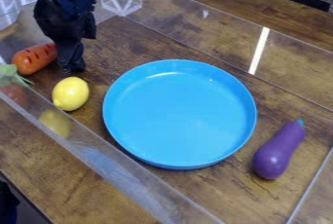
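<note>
The black gripper [68, 51] is at the upper left, open, its fingers hanging just to the right of an orange carrot [34, 57] with green leaves at its lower end. A yellow lemon [70, 93] lies below the gripper, left of a large blue plate [178, 113], which is empty. A purple eggplant [277, 153] lies to the right of the plate. Whether the fingertips touch the carrot cannot be told.
Clear plastic walls [143, 179] border the wooden work surface [169, 38]. The area behind the plate is clear.
</note>
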